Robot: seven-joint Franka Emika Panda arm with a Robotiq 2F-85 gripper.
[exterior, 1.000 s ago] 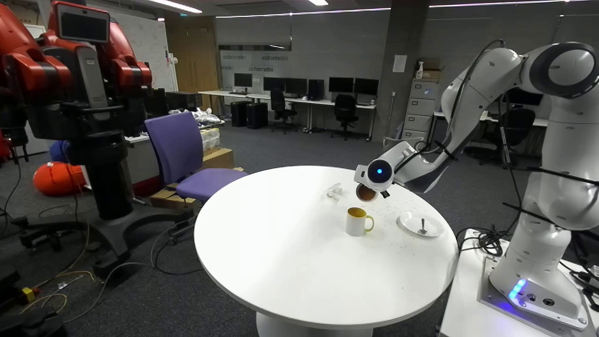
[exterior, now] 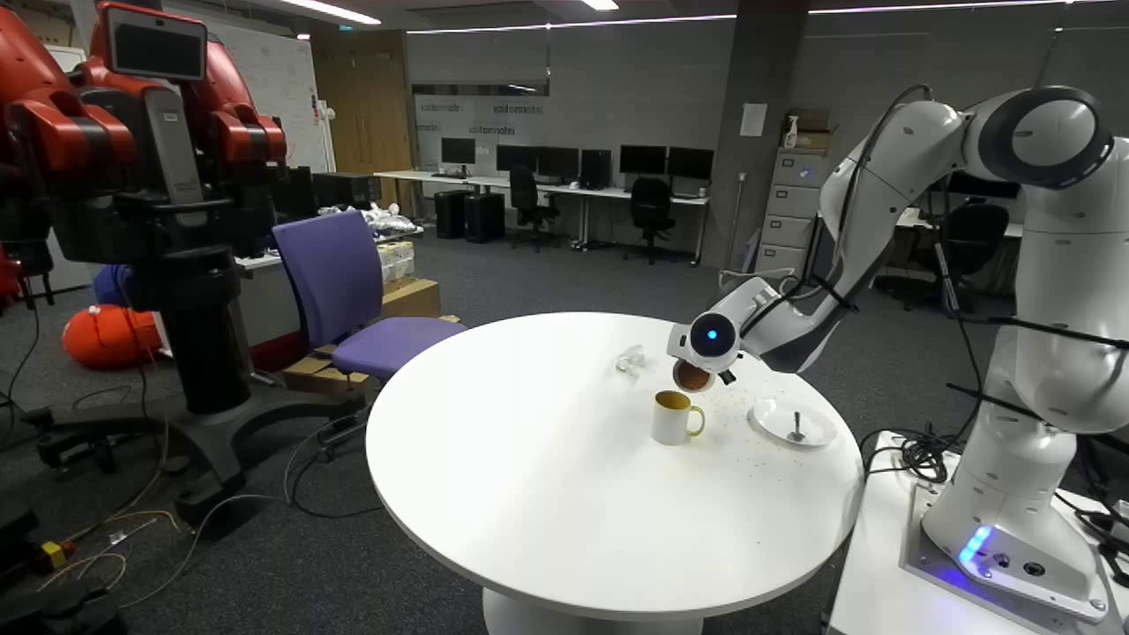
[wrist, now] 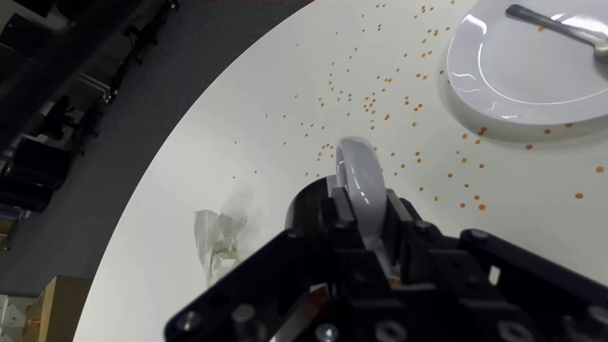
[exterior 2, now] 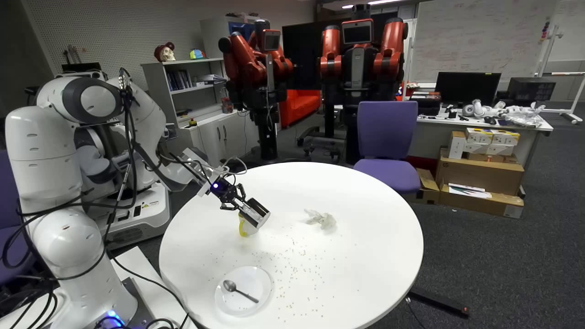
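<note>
A tilted mug, dark outside (exterior 2: 257,212) with a brown-orange inside (exterior: 693,377), is held above the table. My gripper is shut on this mug's pale handle (wrist: 365,179), which stands up between the fingers. Just under the held mug, as exterior view 2 shows it, a white mug with a yellow inside and handle (exterior: 669,422) stands upright on the table. In exterior view 2 this yellow mug (exterior 2: 243,227) is partly covered by the held one. Most of the held mug's body is hidden behind the fingers in the wrist view.
A white plate (exterior 2: 264,285) bearing a metal spoon (exterior 2: 239,291) lies near the robot's side of the round table (exterior: 508,476). Crumpled clear plastic (exterior 2: 321,219) lies beyond the mugs. Small orange bits (wrist: 370,105) are scattered widely. Much of the tabletop is bare.
The arm has come down slightly with the held mug, bringing it a little nearer the yellow mug. The yellow mug, plate and plastic have stayed in place.
</note>
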